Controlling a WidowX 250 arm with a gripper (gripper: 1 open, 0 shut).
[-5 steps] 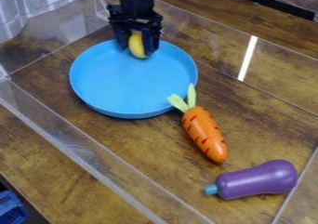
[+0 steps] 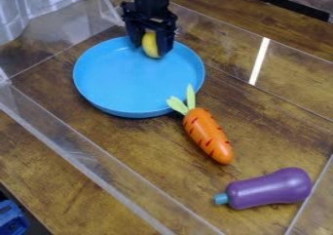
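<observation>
My black gripper is at the back edge of the blue plate, around a yellow object that looks like a lemon or ball. Its fingers are dark and small, so I cannot tell whether they are closed on it. An orange toy carrot with pale green leaves lies right of the plate, and a purple toy eggplant lies at the front right.
A wooden table with clear walls or strips surrounds the items. A blue object sits at the lower left edge. Free wood shows at the front and right.
The gripper and yellow object have shifted only slightly at the plate's back edge. The eggplant looks unchanged, but the carrot has shifted slightly to the left.
</observation>
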